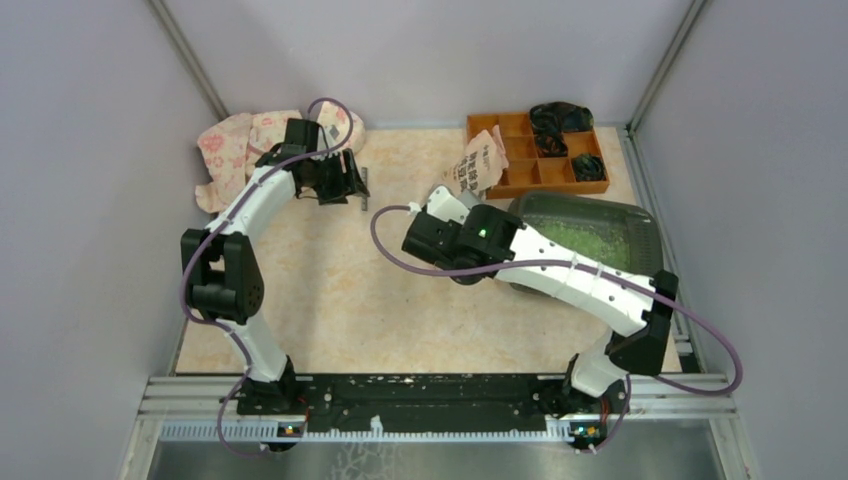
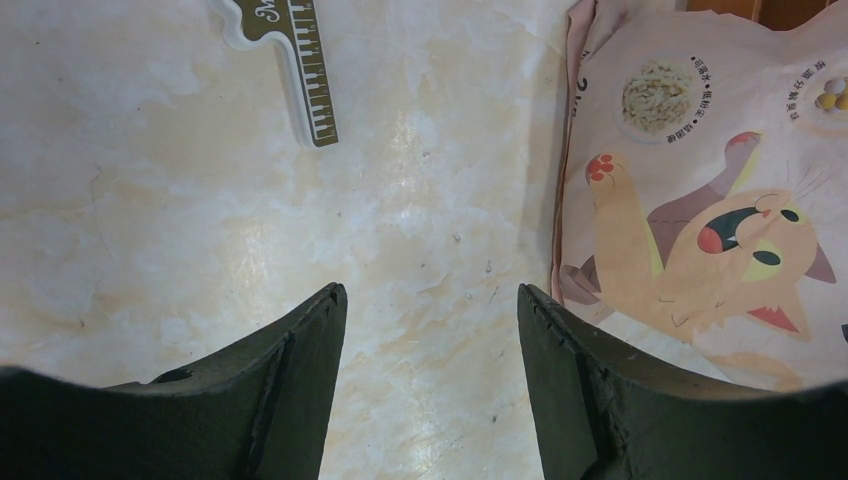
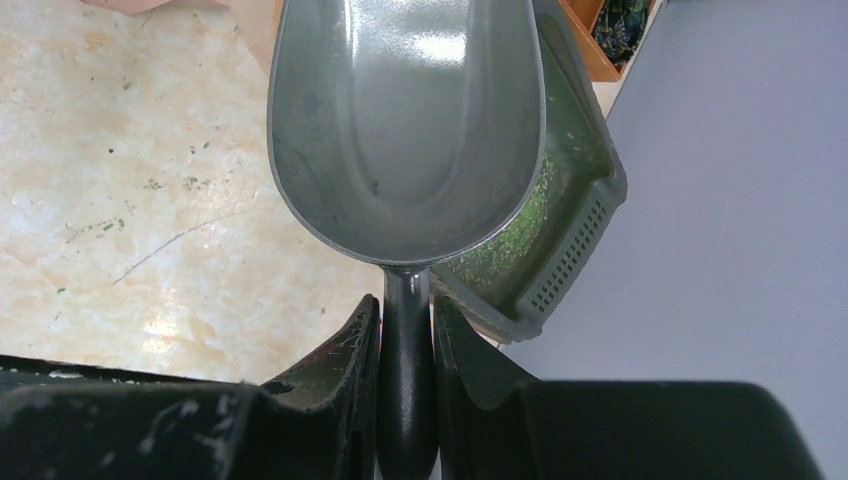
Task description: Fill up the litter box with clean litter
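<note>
My right gripper is shut on the dark handle of a grey scoop (image 3: 400, 130), whose bowl looks empty. The green litter box (image 3: 580, 250), with green granules in it, lies beyond and below the scoop, at the right of the top view (image 1: 640, 240). A printed litter bag (image 1: 478, 160) is partly hidden behind the right arm; in the left wrist view it (image 2: 700, 240) shows a cat picture. My left gripper hangs open above the bare table, left of the bag, with nothing between its fingers.
An orange compartment tray (image 1: 535, 175) with dark bundles stands at the back right. Pink patterned cushions (image 1: 225, 160) fill the back left. A slim ruler-like piece (image 2: 310, 80) lies near the left gripper. The middle front of the table (image 1: 370, 310) is clear.
</note>
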